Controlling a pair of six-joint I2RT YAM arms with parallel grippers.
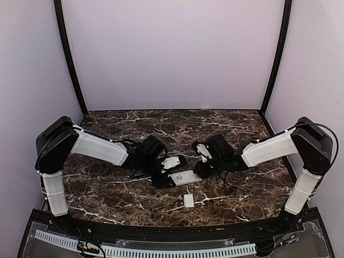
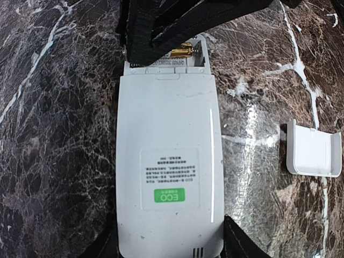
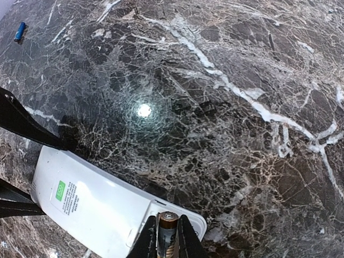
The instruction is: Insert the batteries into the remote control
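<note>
The white remote control lies back side up, its battery compartment uncovered at the far end. My left gripper is closed around the sides of the opposite end, a finger against each edge. Over the compartment is my right gripper, shut on a dark and copper-coloured battery. A gold battery part shows in the compartment beside a spring; whether it belongs to the held battery, I cannot tell. The right fingers hide much of the compartment in the left wrist view.
The small white battery cover lies apart on the marble table, nearer the front edge. A small blue cylinder shows far off in the right wrist view. Behind the arms the table is clear.
</note>
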